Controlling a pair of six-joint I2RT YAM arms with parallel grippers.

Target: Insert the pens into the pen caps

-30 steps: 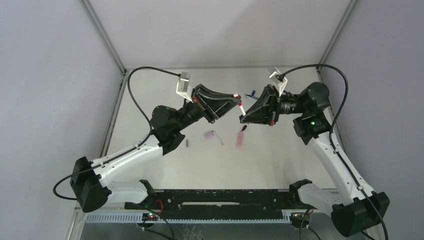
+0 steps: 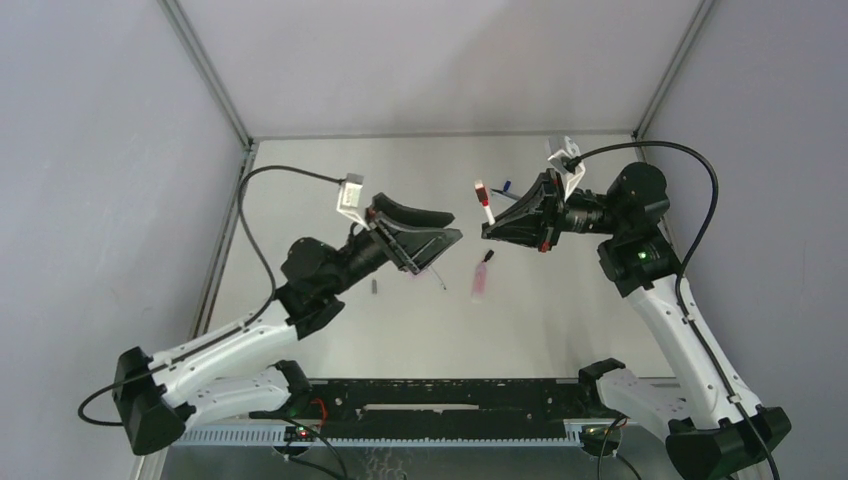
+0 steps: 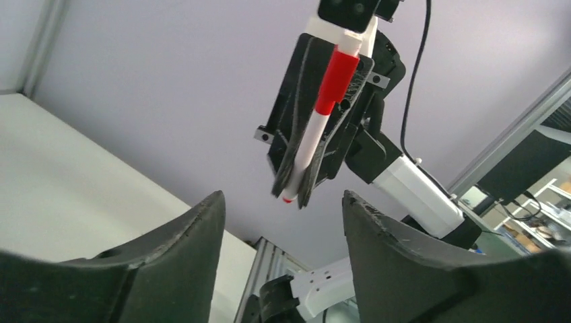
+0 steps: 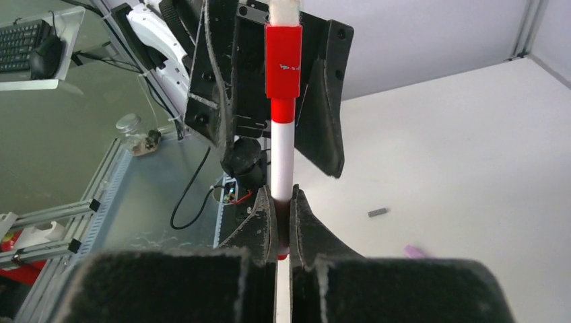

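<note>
A white pen point(image 2: 488, 212) with a red cap point(image 2: 481, 193) on its upper end stands nearly upright in my right gripper point(image 2: 486, 231), whose fingertips are shut on the lower part of the pen point(image 4: 282, 155). The red cap point(image 3: 339, 74) shows large in the left wrist view. My left gripper is open and empty, apart from the pen, to its left in the top view point(image 2: 442, 240).
On the white table point(image 2: 540, 320) lie a pink item with a black top point(image 2: 479, 280), a small grey piece point(image 2: 374, 286), a thin pen point(image 2: 439, 279) partly behind the left gripper, and blue items point(image 2: 507, 186) at the back. The front half is mostly clear.
My left gripper has moved away from the red cap, down and left in the top view, and is now open. The right gripper still holds the pen with little movement.
</note>
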